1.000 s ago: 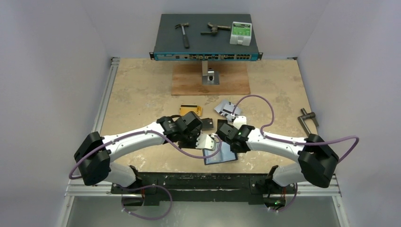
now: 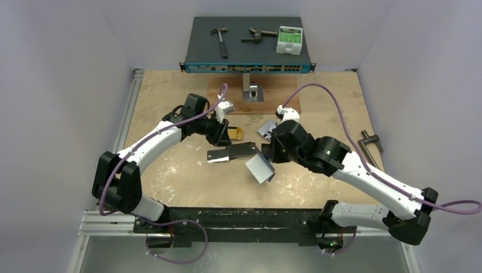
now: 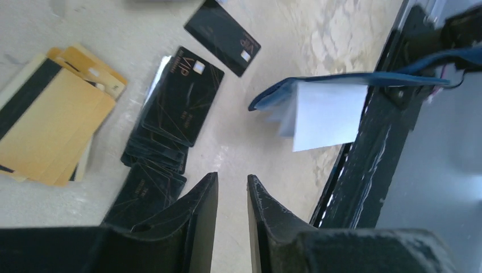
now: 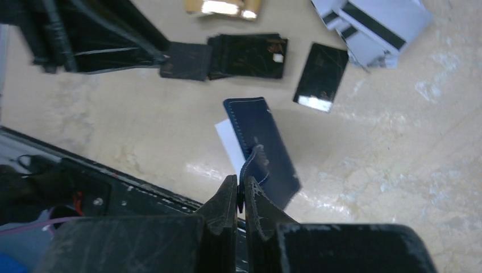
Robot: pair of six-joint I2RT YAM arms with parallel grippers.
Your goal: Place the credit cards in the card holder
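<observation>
The blue card holder (image 4: 266, 149) hangs above the table by its edge, with my right gripper shut on that thin edge; its white inner sheet (image 2: 260, 168) shows in the top view. My left gripper stands open and empty, above the table near the black cards. Several black cards (image 3: 183, 96) lie stacked and fanned out, and a single black card (image 3: 223, 35) lies apart from them. Gold cards (image 3: 57, 114) lie in a pile, and silver cards (image 4: 381, 28) in another pile farther right.
A wooden board with a metal stand (image 2: 253, 94) is at the back, before a rack unit (image 2: 244, 51) with hammers and a white-green box (image 2: 290, 40) on top. A dark metal object (image 2: 370, 139) lies by the right edge. The front left table area is clear.
The holder lay flat on the table; it is now lifted and tilted in my right gripper, which has risen. My left arm has moved back and away from the holder.
</observation>
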